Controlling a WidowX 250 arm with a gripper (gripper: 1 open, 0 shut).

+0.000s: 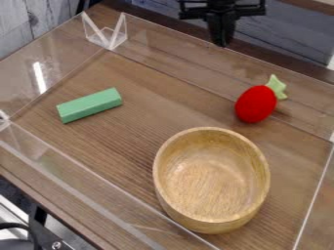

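My gripper (222, 27) is at the top centre of the camera view, small and dark, above the back edge of the wooden table (144, 146). It is shut, with nothing visible between its fingers. A red oval object (256, 104) lies at the right, with a small pale green piece (276, 85) just behind it. A green bar (90, 104) lies at the left. A round wooden bowl (212, 178) sits at the front right.
A clear plastic piece with whitish edges (102, 29) stands at the back left. The middle of the table is clear. Dark cables show at the bottom left corner.
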